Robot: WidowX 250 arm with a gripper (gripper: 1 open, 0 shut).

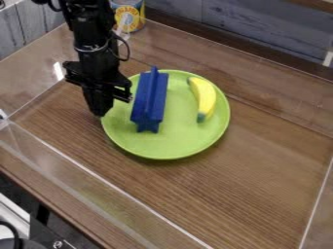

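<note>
A green plate (182, 141) rests on the wooden table, holding a blue block (150, 99) upright in its middle-left and a yellow banana (204, 97) to the right. My black gripper (101, 105) is low at the plate's left rim, left of the blue block and apart from it. Its fingers are dark and close together, with nothing seen between them.
A small can (128, 17) stands at the back beside the arm, against the grey wall. The table (247, 195) is clear to the right and in front of the plate.
</note>
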